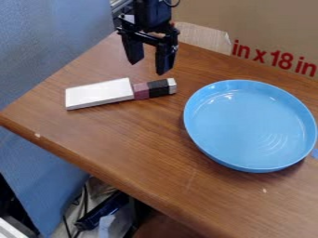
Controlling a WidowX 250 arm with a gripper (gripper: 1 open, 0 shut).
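My black gripper [148, 54] hangs at the top centre of the camera view, its two fingers apart with nothing between them, above and behind a long white board [97, 94]. At the board's right end is a block banded in maroon [141, 91] and black [161, 88], with a light tip. A round blue plate [248, 126] lies on the wooden table to the right of these.
A cardboard box [271, 26] printed with red lettering stands behind the table [174, 186]. Blue padded fabric [32, 65] is at the left, past the table edge. The front of the table is clear.
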